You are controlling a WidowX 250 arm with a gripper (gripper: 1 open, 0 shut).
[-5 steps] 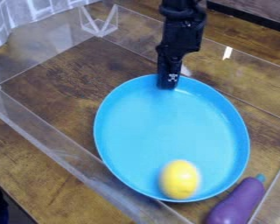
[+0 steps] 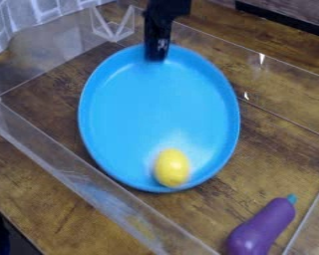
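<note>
A blue oval tray point(image 2: 133, 115) lies on the wooden floor of a clear-walled bin, with a yellow egg-shaped object point(image 2: 171, 167) near its front end. My dark gripper point(image 2: 156, 54) is at the tray's far rim, its fingers low against or just inside it; it looks shut, and I cannot see anything held between the fingers.
A purple eggplant point(image 2: 261, 228) lies at the front right, outside the tray. Clear walls edge the bin on the left and right. Bare wood point(image 2: 269, 139) is free right of the tray and at the upper left.
The tray has shifted left and away from the camera, with the yellow object on it. My gripper has moved the same way, left and back, staying at the tray's far rim.
</note>
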